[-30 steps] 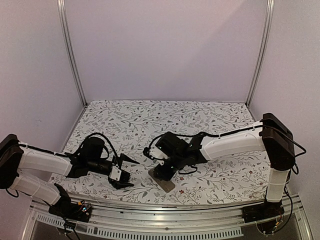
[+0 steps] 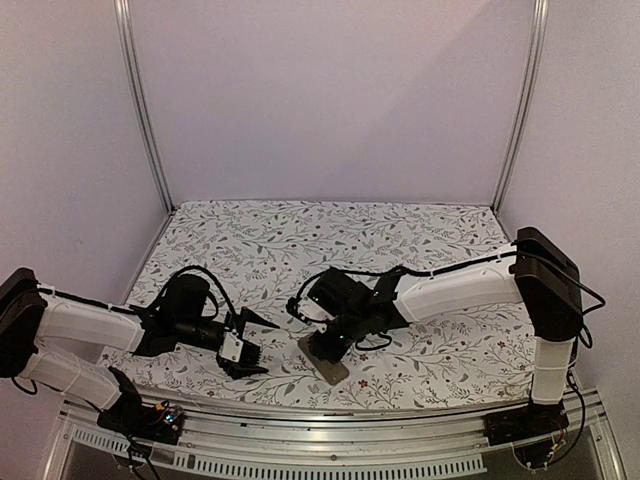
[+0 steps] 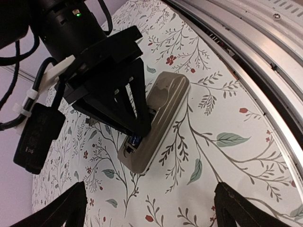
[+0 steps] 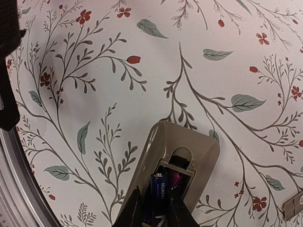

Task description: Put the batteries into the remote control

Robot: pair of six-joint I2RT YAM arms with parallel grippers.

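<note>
The grey-brown remote control lies with its battery compartment facing up near the table's front edge. A blue battery is at the compartment, its near end looking slightly raised. Beside it a purplish-red battery sits inside. My right gripper is down at the compartment, fingers slightly apart on either side of the blue battery; a small gap shows on its left. The fingers hide the battery's lower part. My left gripper stands wide open and empty, left of the remote in the top view.
A small brownish piece lies on the table at the right edge of the right wrist view. A metal rail runs along the front edge. The patterned table behind the arms is clear.
The right arm has shifted very slightly, its elbow a little to the left. The left arm and the remote look unmoved.
</note>
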